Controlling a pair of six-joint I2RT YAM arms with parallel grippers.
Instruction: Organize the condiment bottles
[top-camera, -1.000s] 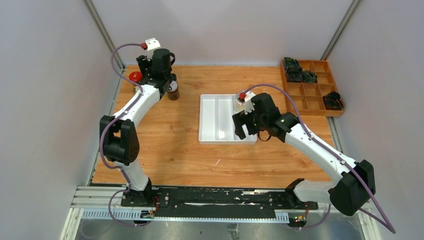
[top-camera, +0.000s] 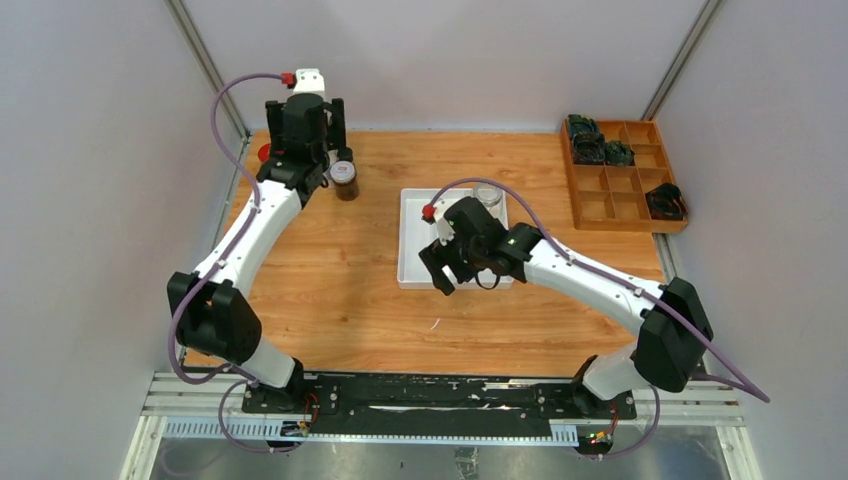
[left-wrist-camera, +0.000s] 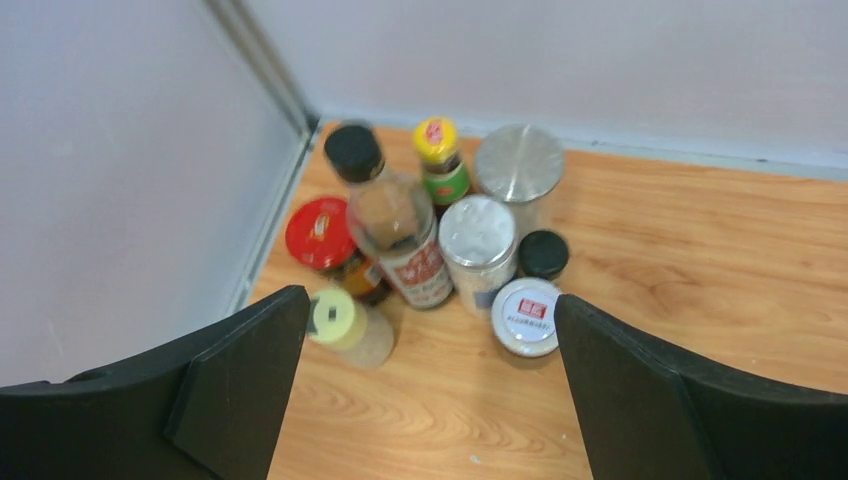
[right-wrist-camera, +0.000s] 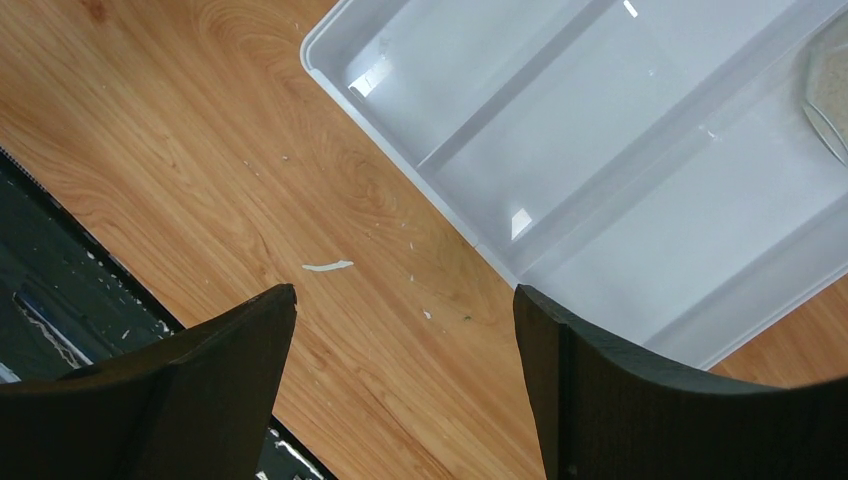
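Toward the back left stands a cluster of upright condiment containers: a clear bottle with a black cap, a small yellow-capped bottle, a red-lidded jar, a cream-lidded jar, silver-topped jars, a white-lidded jar and a black cap. Over this cluster hangs my left gripper, open and holding nothing. The white tray has one clear jar in its back right part. My right gripper is above the tray, its fingers apart and empty.
A wooden compartment box with dark coiled items stands at the back right. Walls bound the table at the back and sides. Bare wood lies between the cluster and the tray, with a small white scrap before the tray.
My right gripper has moved left across the tray, uncovering the clear jar. My left gripper has swung round and shifted toward the back, and its fingers now show on both sides of its body.
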